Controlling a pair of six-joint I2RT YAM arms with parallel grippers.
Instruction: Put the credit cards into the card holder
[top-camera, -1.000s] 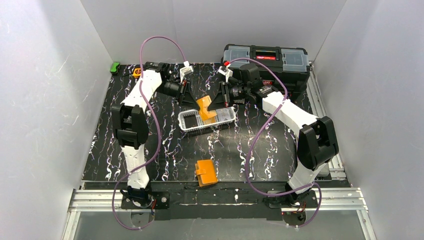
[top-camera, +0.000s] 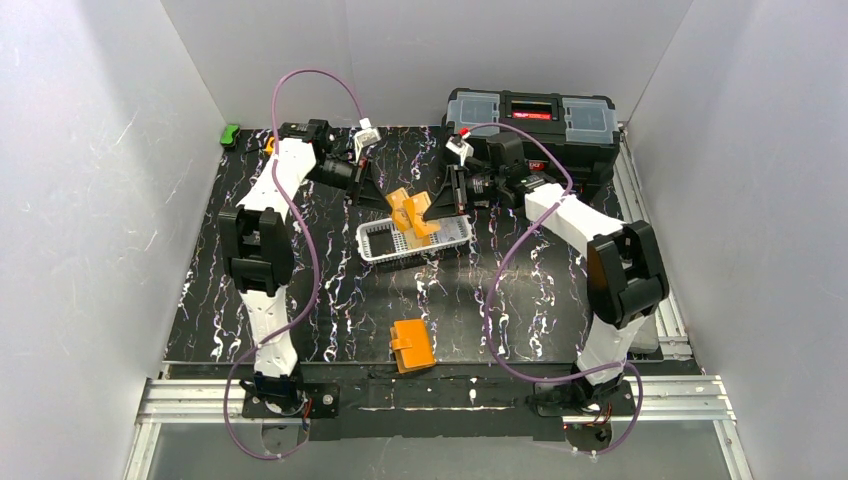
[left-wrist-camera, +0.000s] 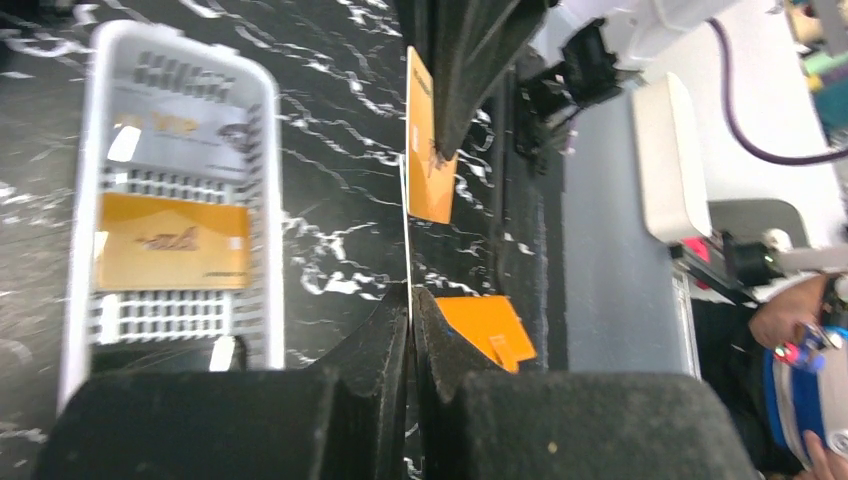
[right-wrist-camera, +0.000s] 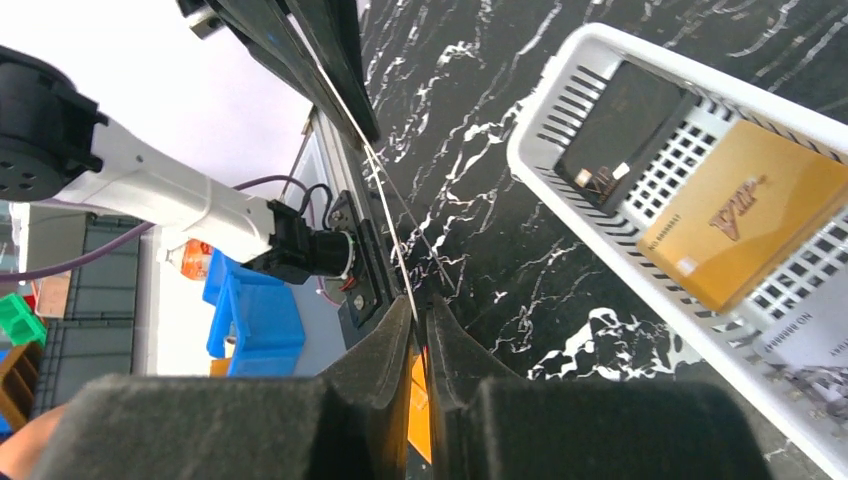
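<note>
Over the white basket (top-camera: 460, 231), each gripper holds an orange card upright, the two side by side in the top view. My left gripper (top-camera: 385, 207) is shut on one card (top-camera: 398, 205), seen edge-on in its wrist view. My right gripper (top-camera: 433, 213) is shut on the other card, also a thin edge in the right wrist view. An orange card (left-wrist-camera: 170, 240) lies flat in the basket between a black one (right-wrist-camera: 620, 130) and a silver one (left-wrist-camera: 180, 135). The orange card holder (top-camera: 413, 345) lies at the table's front edge.
A black toolbox (top-camera: 532, 115) fills the back right of the table. Small green (top-camera: 230, 134) and yellow items are at the back left. The marble table is clear between the basket and the card holder, and at either side of them.
The grippers have drawn slightly apart, and the cards, earlier seen as one overlapping patch, now show as two. My right arm has shifted a little.
</note>
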